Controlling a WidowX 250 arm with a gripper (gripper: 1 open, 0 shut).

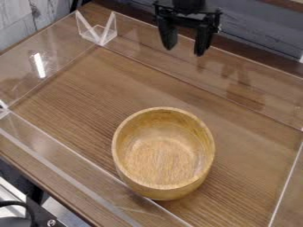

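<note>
My gripper (186,35) is a dark shape at the top centre of the camera view, above the back of the wooden work surface, with its fingers pointing down and standing apart. I see nothing held between them. An empty oval tan bowl (162,152) lies in the lower middle, well below the gripper.
A clear, see-through container (97,28) stands at the back left. The wooden surface (83,97) is mostly free between the bowl and the back edge. Dark cabling or fittings show at the bottom-left corner, outside the surface.
</note>
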